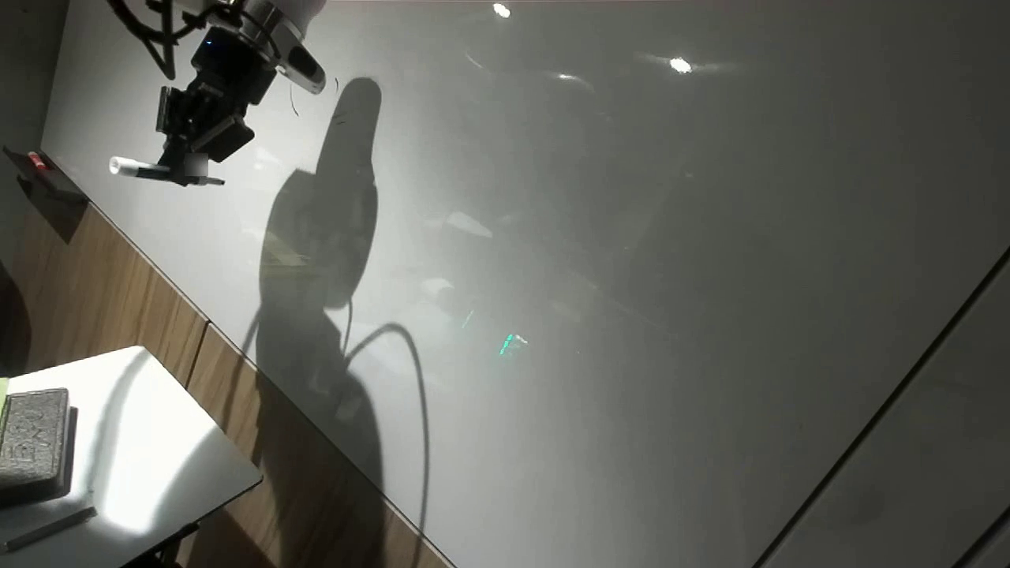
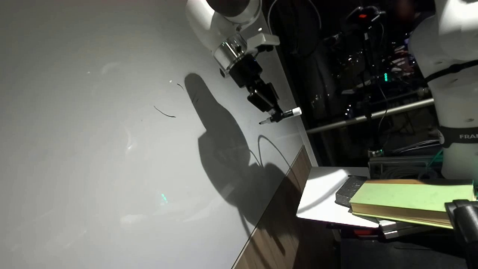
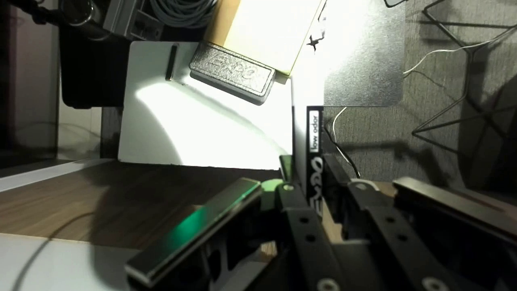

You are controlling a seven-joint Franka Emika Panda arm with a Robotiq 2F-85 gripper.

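Note:
My gripper is shut on a black and white marker, whose dark tip points toward the whiteboard. From the wrist, the marker's barrel with its "low odor" label sits between the two fingers. In exterior view 1 the gripper hangs at the upper left with the marker's white end sticking out to the left. The tip looks apart from the board, though the exact gap is hard to judge. A few short black strokes mark the board near the arm's shadow.
Below stands a small white table carrying a grey Expo eraser, a thin dark stick and a yellow-green block. A dark tray with something red is fixed at the board's left edge.

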